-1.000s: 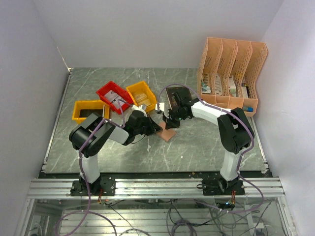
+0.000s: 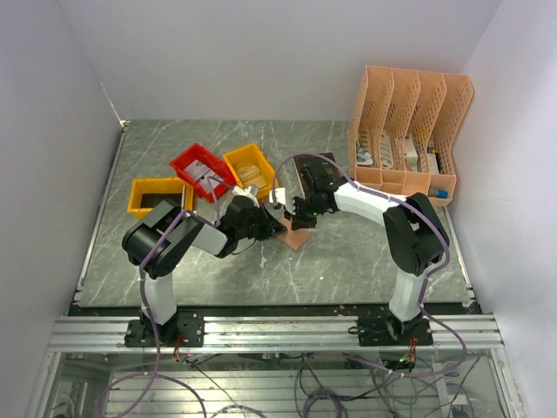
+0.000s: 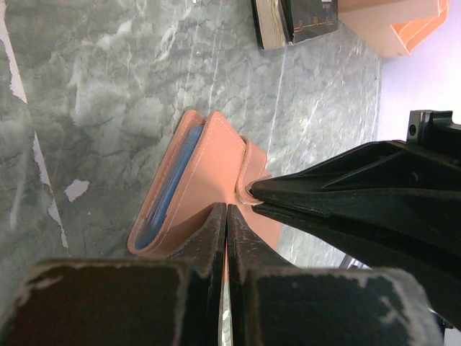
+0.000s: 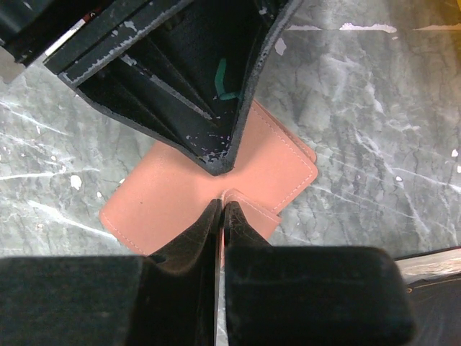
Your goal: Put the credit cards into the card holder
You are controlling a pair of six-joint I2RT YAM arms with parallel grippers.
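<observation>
The salmon card holder (image 2: 294,239) lies on the marble table between both grippers; in the left wrist view a blue card (image 3: 173,185) shows in its slot along one edge. My left gripper is shut at the holder, its fingertips against the salmon leather. My right gripper is also shut, its tips at the small strap flap of the holder (image 4: 252,218); whether anything is pinched there is hard to tell.
Behind stand a red bin (image 2: 187,162), two yellow bins (image 2: 148,185) and a salmon organizer (image 2: 392,181) at the back right. A dark book (image 3: 311,16) lies beside the holder. The front of the table is mostly clear.
The arms are nearly still; my right gripper has shifted very slightly over the holder.
</observation>
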